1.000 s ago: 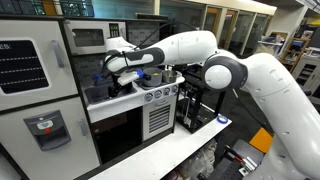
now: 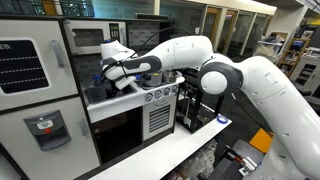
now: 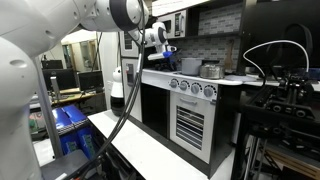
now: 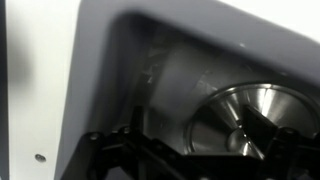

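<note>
A shiny round metal piece [image 4: 245, 118], a lid or a shallow bowl, lies in the grey sink basin [image 4: 90, 75] in the wrist view. My gripper is over the basin, its dark fingers apart. One finger [image 4: 258, 130] appears in front of the metal piece, the other to its left; whether either touches it I cannot tell. From exterior view 1, the arm reaches over the counter to the sink [image 2: 97, 95] at the left, where the gripper itself is hard to make out.
Metal pots [image 3: 211, 70] stand on the stove top, right of the sink. A tall cabinet with a water dispenser [image 2: 15, 67] borders the sink's left side. The white table [image 3: 160, 150] below is largely clear.
Over the last second the arm's wrist has shifted a little left, towards the sink's side of the counter. Hardly anything differs from a second ago.
</note>
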